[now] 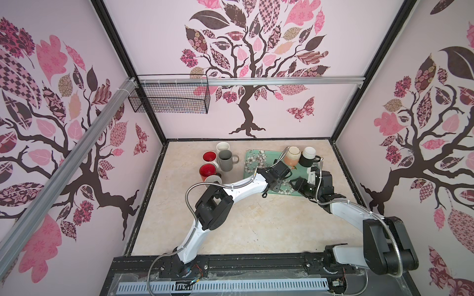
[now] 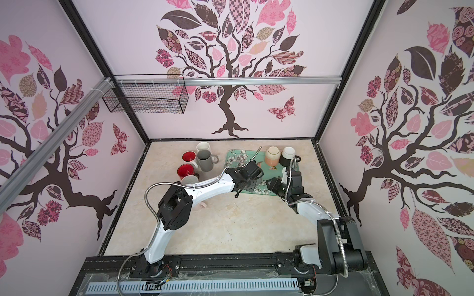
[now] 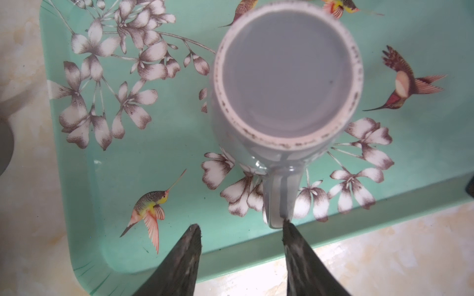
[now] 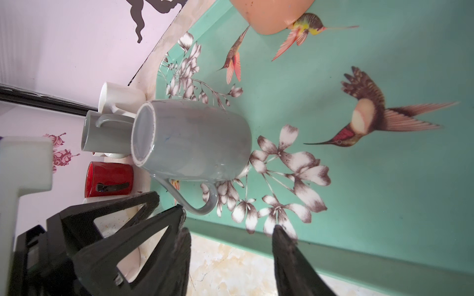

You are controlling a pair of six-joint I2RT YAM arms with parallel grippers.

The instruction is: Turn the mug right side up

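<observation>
A grey mug stands bottom-up on the green tray; the left wrist view looks down on its base (image 3: 287, 71), with the handle (image 3: 280, 197) toward the tray's front edge. My left gripper hovers just before that handle, open with nothing between its fingers. In the top views it covers much of the mug. My right gripper is open and empty over the tray's front right area, right of the mug, with the left gripper's fingers beside it in its wrist view.
A peach cup (image 1: 292, 154) and a black-and-white mug (image 1: 308, 157) stand at the tray's back right. Several red, white and grey mugs (image 1: 226, 160) crowd the table left of the tray. The front of the table is clear.
</observation>
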